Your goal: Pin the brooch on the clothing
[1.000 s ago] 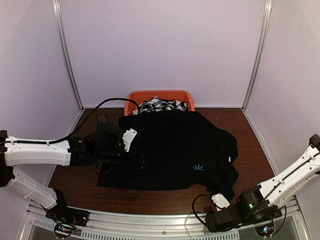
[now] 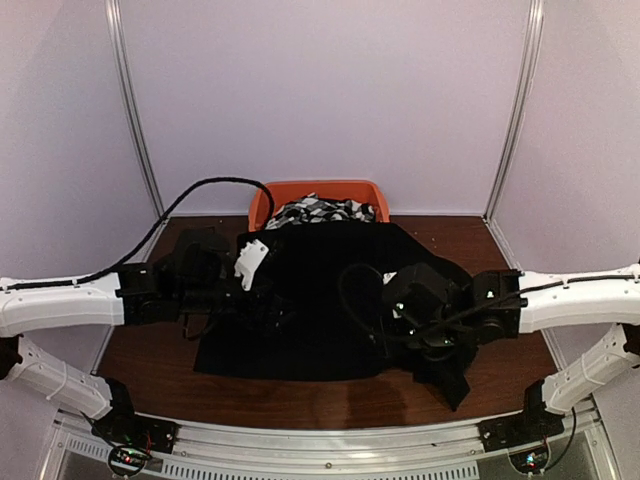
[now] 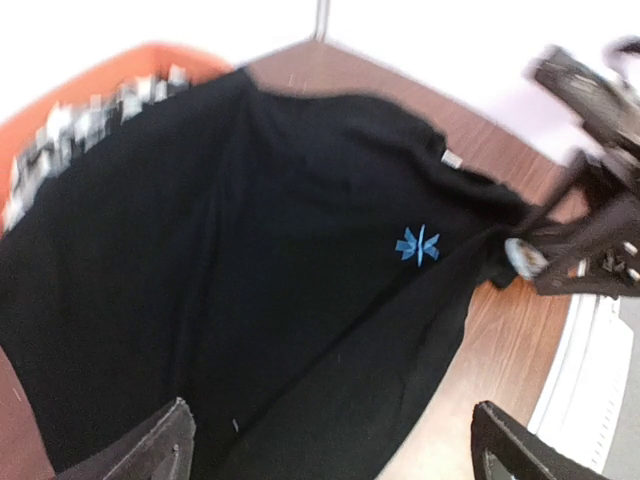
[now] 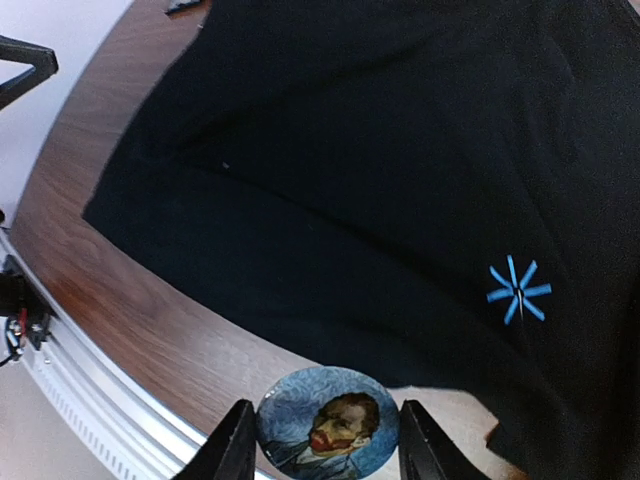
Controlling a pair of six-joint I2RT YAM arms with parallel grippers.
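The black clothing [image 2: 320, 290] lies spread over the table, with a blue star-like mark [image 4: 519, 290] on it. A round brooch [image 4: 328, 422], bluish with a brown centre, sits between the fingertips of my right gripper, which is shut on it. In the left wrist view the brooch [image 3: 525, 258] appears at the right, close to the cloth beside the blue mark [image 3: 417, 245]; whether it touches cannot be told. My left gripper is open over the cloth, nothing between its fingers. From the top, the right arm hides the brooch and mark.
An orange bin [image 2: 330, 188] holding checkered cloth [image 2: 315, 210] stands behind the clothing. A small white piece [image 3: 451, 158] lies at the garment's edge. Bare wooden table [image 2: 150, 370] shows on both sides, and a metal rail [image 2: 330, 445] runs along the front.
My right arm has swung up from the front edge over the right part of the clothing, covering the blue mark from above. My left arm has shifted slightly to the left.
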